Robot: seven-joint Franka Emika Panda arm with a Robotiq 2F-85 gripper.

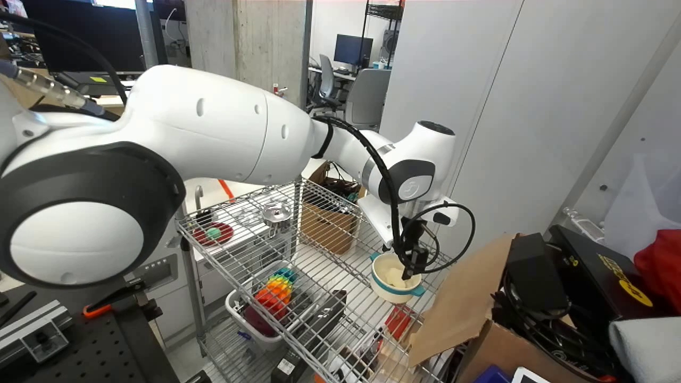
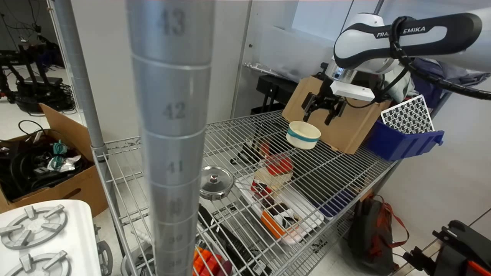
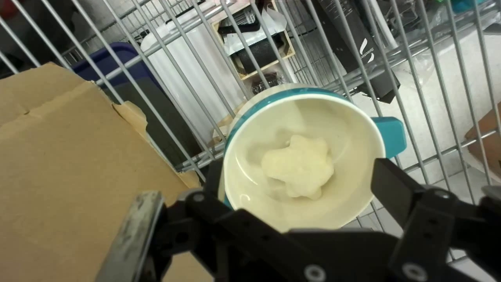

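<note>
A cream pot (image 3: 357, 122) with a teal band and teal handles stands on the wire shelf. Inside it lies a pale star-shaped piece (image 3: 300, 164). My gripper is open just over the pot. In the wrist view one finger is by the pot's left side and the other by its right side, below the teal handle (image 3: 392, 136); I cannot tell whether either touches. Exterior view 2 has the gripper (image 2: 317, 118) above and slightly right of the pot (image 2: 302, 138), with space between its fingers. From exterior view 1, the fingers partly cover the pot (image 1: 390, 293).
A cardboard flap (image 3: 70, 174) rises close beside the gripper. The wire shelf (image 2: 276, 184) has a silver lid (image 2: 216, 181) or lidded pot on it, away from the gripper. A blue bin (image 2: 400, 142) stands near the shelf's far end. Several goods lie beneath the wires.
</note>
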